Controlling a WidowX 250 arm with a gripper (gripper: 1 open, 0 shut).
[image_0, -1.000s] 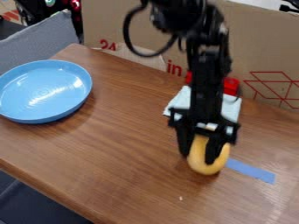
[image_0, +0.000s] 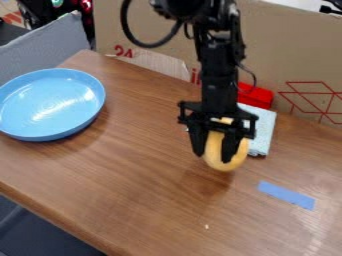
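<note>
The black gripper (image_0: 218, 141) hangs over the right half of the wooden table, shut on a yellow rounded object (image_0: 217, 160) that is partly hidden by the fingers. A light, pale cloth or pad (image_0: 262, 130) lies behind and right of the gripper, partly covered by it. A blue plate (image_0: 50, 104) sits at the table's left.
A red item (image_0: 255, 96) lies at the back against a cardboard box (image_0: 301, 70). A blue tape strip (image_0: 286, 195) is stuck to the table at the right. The middle and front of the wooden table (image_0: 147, 190) are clear.
The gripper, with the yellow object in it, has moved back and to the left, away from the blue strip and toward the pale cloth.
</note>
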